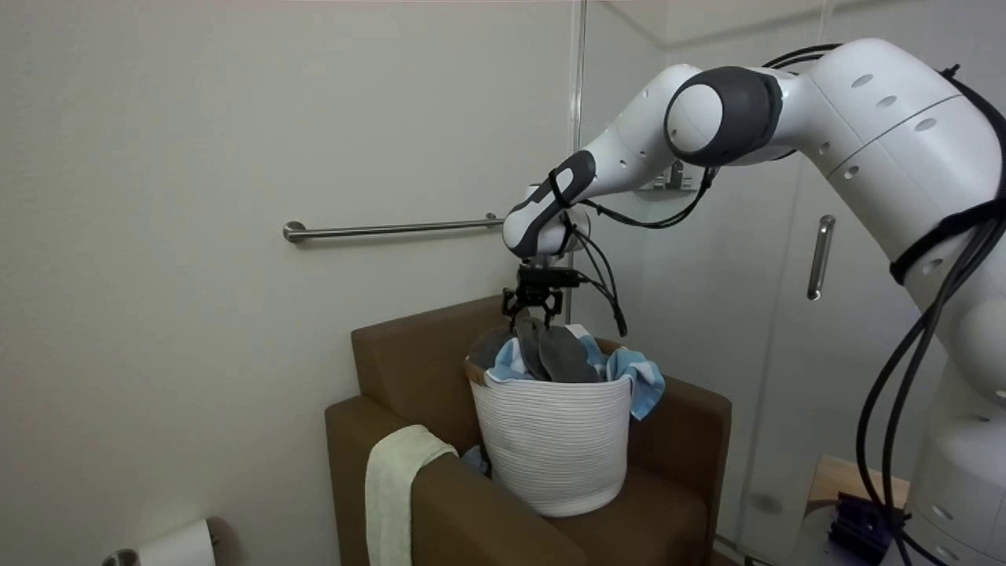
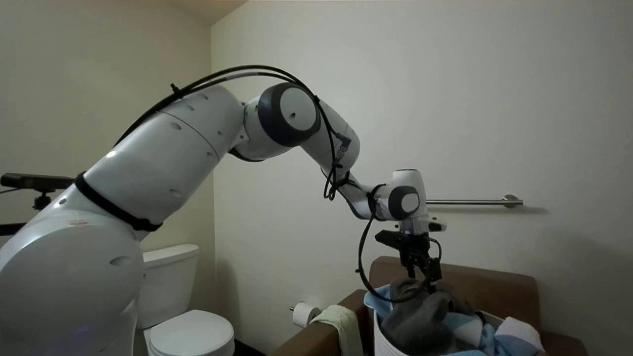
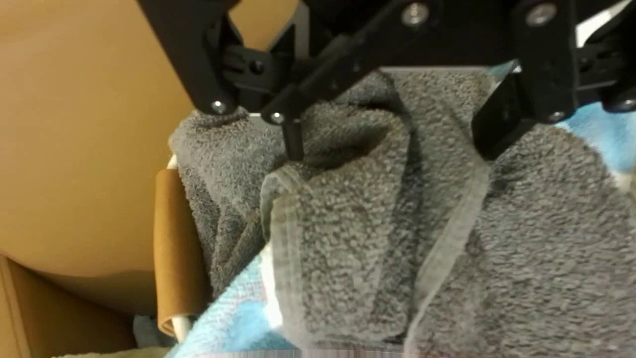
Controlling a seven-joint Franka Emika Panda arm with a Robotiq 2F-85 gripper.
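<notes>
A white woven basket (image 1: 554,448) stands on the brown armchair, heaped with towels. A dark grey towel (image 1: 566,357) lies on top of the heap, with blue-and-white towels (image 1: 644,371) around it, one draped over the rim. My gripper (image 1: 530,319) points down at the top of the grey towel. In the wrist view the fingers of the gripper stand apart, partly open, with folds of the grey towel (image 3: 346,256) below and between them. The fingertips reach the cloth, but whether they press into it is hard to tell.
A pale green towel (image 1: 401,486) hangs over the armrest of the brown armchair (image 1: 429,363). Behind it, a grab bar (image 1: 396,229) runs along the wall. A toilet (image 2: 190,332) and a paper roll (image 2: 304,314) stand off to the side.
</notes>
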